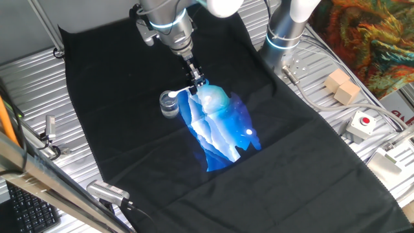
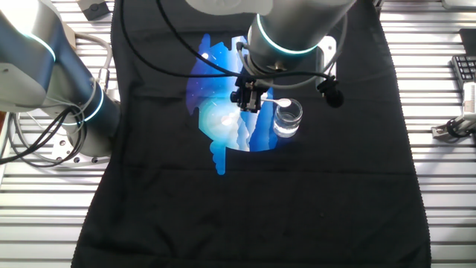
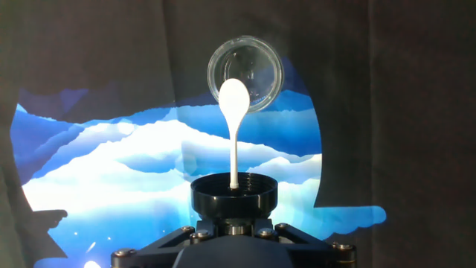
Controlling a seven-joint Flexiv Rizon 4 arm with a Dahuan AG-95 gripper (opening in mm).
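A white spoon reaches out from my gripper, bowl end foremost. Its handle goes into a black round cap-like piece at the fingers, which hides the fingertips and the handle's end. I appear shut on the spoon. A clear glass jar stands on the dark cloth beside the blue picture. From the wrist, the spoon's bowl overlaps the near rim of the jar; exterior view 2 also has the bowl at the jar's edge, above it. The jar holds what looks like clear liquid.
A blue mountain picture lies under the gripper on the black cloth. Most of the cloth is bare. To the right are wooden blocks, a red-button box and the base of my own arm.
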